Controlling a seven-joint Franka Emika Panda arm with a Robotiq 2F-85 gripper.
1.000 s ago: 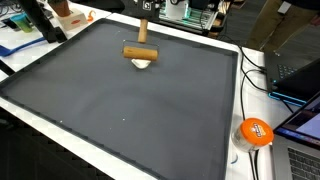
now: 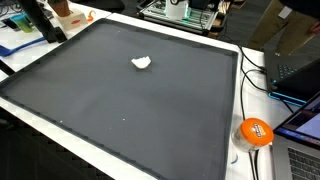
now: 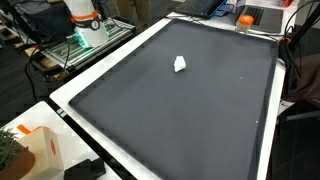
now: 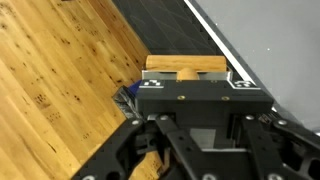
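In the wrist view my gripper is shut on a wooden tool. Its pale wooden head (image 4: 205, 63) lies crosswise beyond the fingers, and a short orange-brown handle (image 4: 188, 74) runs from it into the fingers. The handle's lower part is hidden by the gripper. A small white crumpled piece (image 2: 141, 62) lies alone on the dark grey table top, towards the far side; exterior view 2 also has this white piece (image 3: 180, 63). Neither exterior view contains the gripper or tool.
The dark table top (image 2: 130, 115) is otherwise bare. On its white rim stands an orange-lidded container (image 2: 253, 134), near a laptop (image 2: 295, 155) and cables. Below the tool the wrist view takes in wooden floor (image 4: 50, 90) and the table's edge.
A second ago the wooden tool was over the white piece. It has now left exterior view 1. The white piece looks unmoved.
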